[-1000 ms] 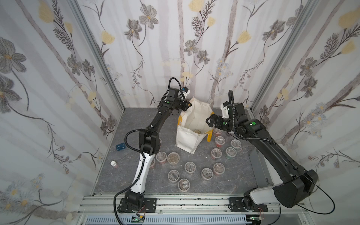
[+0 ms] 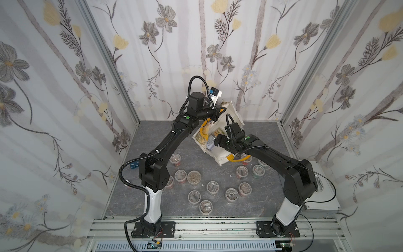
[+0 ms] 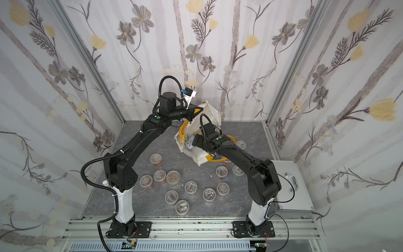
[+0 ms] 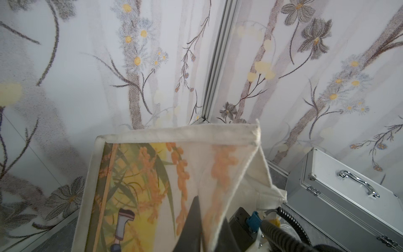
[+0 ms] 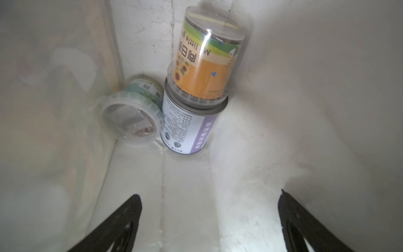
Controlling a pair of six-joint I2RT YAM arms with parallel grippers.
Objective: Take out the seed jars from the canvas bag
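My left gripper point(image 2: 218, 110) is shut on the upper edge of the canvas bag point(image 4: 180, 134), lifting it at the back centre so that it leans. My right gripper is inside the bag, part open with nothing between its fingers. Ahead of it, the right wrist view shows an orange-labelled jar point(image 5: 205, 63) on top of a lilac-and-white can point(image 5: 184, 121), with a teal-labelled jar point(image 5: 130, 117) lying beside them.
Several clear-lidded jars point(image 2: 212, 187) stand on the grey table in front of and beside the bag. A silver case point(image 4: 348, 193) is at the right. The table's back left is clear.
My left gripper has moved up and right, tilting the bag up. My right gripper has moved left and into the bag.
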